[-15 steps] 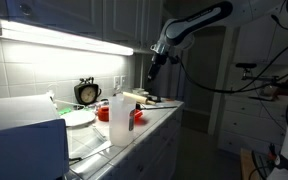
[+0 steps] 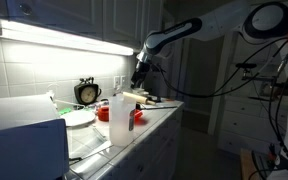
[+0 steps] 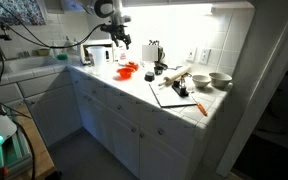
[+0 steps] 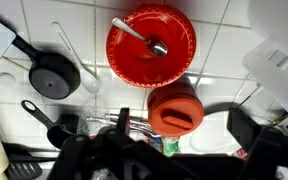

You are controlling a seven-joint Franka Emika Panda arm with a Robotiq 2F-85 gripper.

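Observation:
My gripper is open above the counter, its dark fingers (image 4: 248, 132) spread on either side with nothing held between them. Below it in the wrist view sits a round red lidded container (image 4: 175, 108). Just beyond that lies a red dish (image 4: 134, 66) with a metal spoon (image 4: 142, 38) in it. From the side, the gripper (image 2: 140, 76) hangs well above the worktop, beyond the red dishes and the white pitcher (image 2: 120, 120). The second exterior view shows the gripper (image 3: 122, 40) high over the red dishes (image 3: 126, 73).
Black pans (image 4: 52, 74) lie left of the red dish in the wrist view. A rolling pin (image 3: 173, 78), a dark tray (image 3: 164, 97) and pale bowls (image 3: 220, 79) stand along the counter. Cabinets (image 2: 69, 14) overhang the back; the front floor is clear.
My gripper has moved leftward and slightly down in the first exterior view, with the arm reaching further out. The things on the counter have stayed put.

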